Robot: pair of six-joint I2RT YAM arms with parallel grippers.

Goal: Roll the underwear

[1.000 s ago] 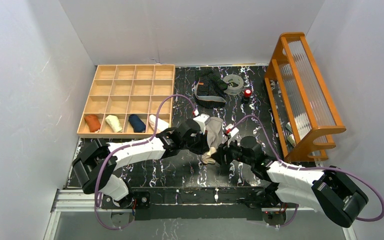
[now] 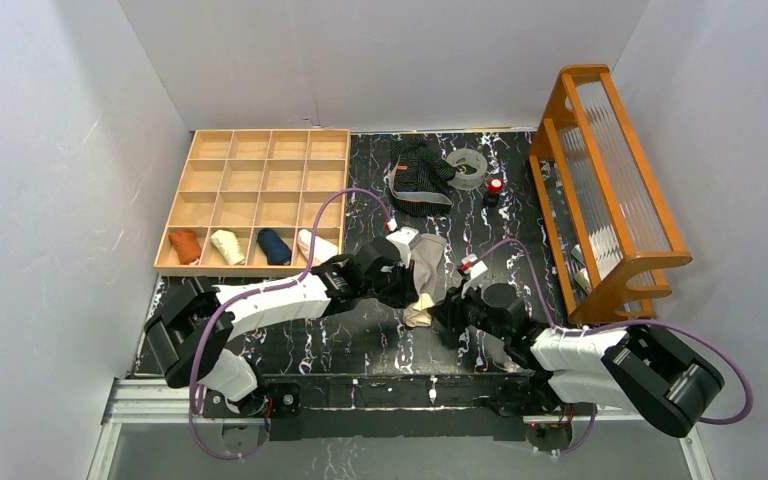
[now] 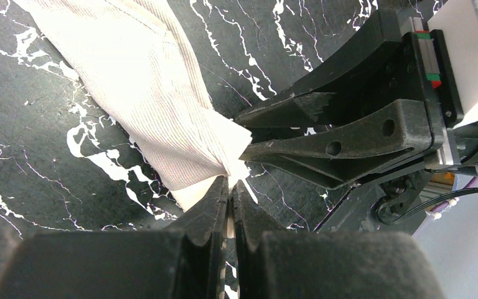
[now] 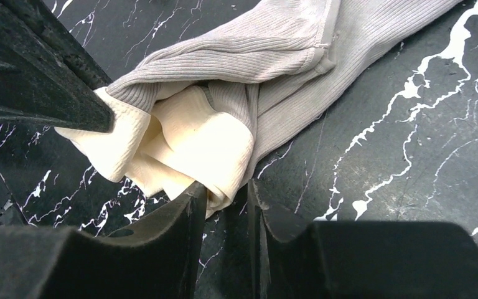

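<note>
The grey ribbed underwear (image 2: pixel 428 255), with a cream inner side (image 4: pixel 205 140), lies on the dark marbled table, its near end bunched and partly folded over. My left gripper is shut on a thin fold of that near end. From the right, my right gripper stands part open at the cream fold. One of its fingers (image 4: pixel 194 202) meets the cloth's lower edge, and the fold's tip reaches into the gap without being clamped. The left wrist view shows the right fingers (image 3: pixel 336 146) apart beside the cloth's corner.
A wooden compartment tray (image 2: pixel 250 165) at the back left holds several rolled cloths in its front row. Behind the underwear lie a dark striped bag (image 2: pixel 420 180), a tape roll (image 2: pixel 467 168) and a red-capped bottle (image 2: pixel 493 190). A wooden rack (image 2: pixel 610 200) stands at right.
My right gripper has shifted slightly right and turned a little. The left arm keeps its place, and the underwear looks nearly the same.
</note>
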